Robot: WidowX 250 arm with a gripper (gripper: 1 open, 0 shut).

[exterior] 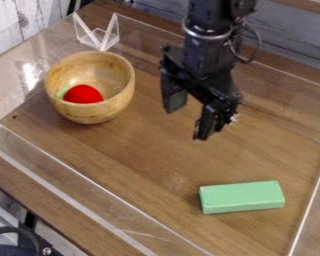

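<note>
A wooden bowl (pixel 108 78) at the upper left holds a red ball (pixel 84 95), with something light green partly visible beside it. A mint-green block (pixel 242 196) lies at the lower right of the table. My dark gripper (pixel 192 113) is above the middle back of the table, right of the bowl and well away from the block. It is open, and I see nothing held in it.
The wooden table (pixel 149 175) is clear in the middle and lower left. A clear V-shaped piece stands behind the bowl. Clear edging runs along the table's left and right sides.
</note>
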